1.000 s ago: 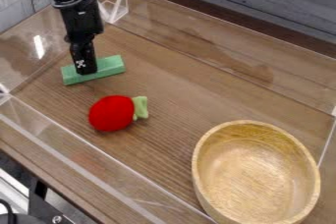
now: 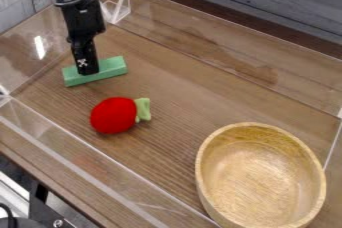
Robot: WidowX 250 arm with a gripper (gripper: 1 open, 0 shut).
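The black gripper (image 2: pixel 86 62) reaches down from the upper left onto a flat green block (image 2: pixel 110 68) on the wooden table, its tip at or just over the block's middle. It looks shut, with nothing visible between its fingers, though the tip is small and dark. A red object with a pale green end (image 2: pixel 115 115), like a toy vegetable, lies below and right of the block.
A large tan bowl (image 2: pixel 259 172) stands at the lower right. The middle and upper right of the table (image 2: pixel 227 52) are clear. The table's near edge runs along the lower left, and a dark wall borders the back right.
Very little differs; the gripper and the green block have stayed in nearly the same place.
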